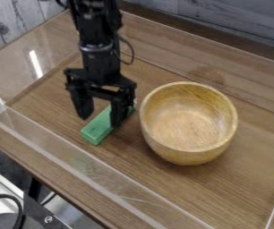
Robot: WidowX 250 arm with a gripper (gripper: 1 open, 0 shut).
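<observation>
My gripper (101, 98) reaches down from the top of the camera view on a dark, blurred arm, its two black fingers spread open. It is over a green rectangular block (98, 130), which lies diagonally on the wooden table. The fingers are at the block's upper part; whether they touch it is unclear. To the right of the block is a large pale tan round bowl (187, 119), empty.
The wooden table (44, 179) is clear in front and to the left. A transparent edge or strip runs across the lower left. The bowl takes up much of the right middle, close to the block.
</observation>
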